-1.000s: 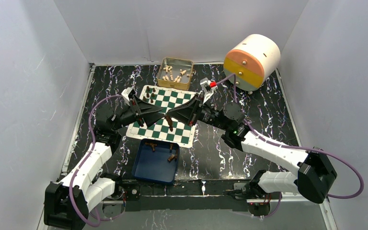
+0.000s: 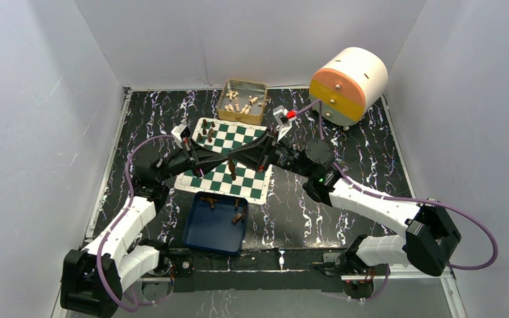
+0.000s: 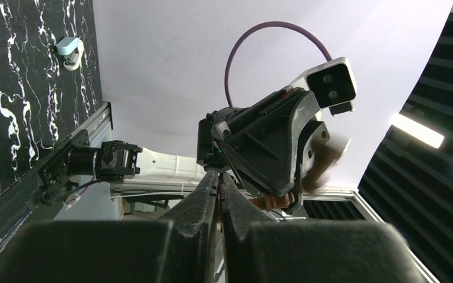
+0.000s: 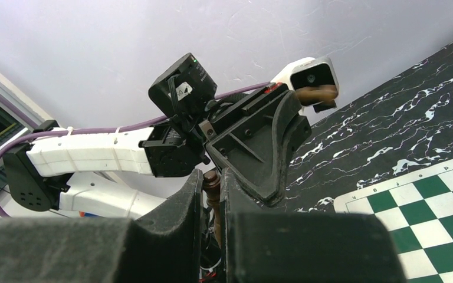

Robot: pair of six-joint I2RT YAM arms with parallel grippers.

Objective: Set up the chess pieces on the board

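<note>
In the top view my two grippers meet tip to tip above the green-and-white board (image 2: 248,189). My right gripper (image 2: 232,157) is shut on a brown chess piece (image 2: 232,171), which hangs between the fingers; the piece also shows at the fingertips in the right wrist view (image 4: 212,182). My left gripper (image 2: 224,158) is shut beside that piece; whether it touches it I cannot tell. Several dark pieces (image 2: 210,132) stand at the board's back left, partly near my left arm. More brown pieces (image 2: 237,217) lie in the blue tray (image 2: 199,235).
A metal tin (image 2: 242,118) of light pieces sits behind the board. A large white cylinder (image 2: 361,73) with orange and yellow panels stands at back right. Bare dark table lies right of the blue tray.
My right gripper and the piece in it have shifted slightly left since a second ago, and my left gripper slightly right, closing up together.
</note>
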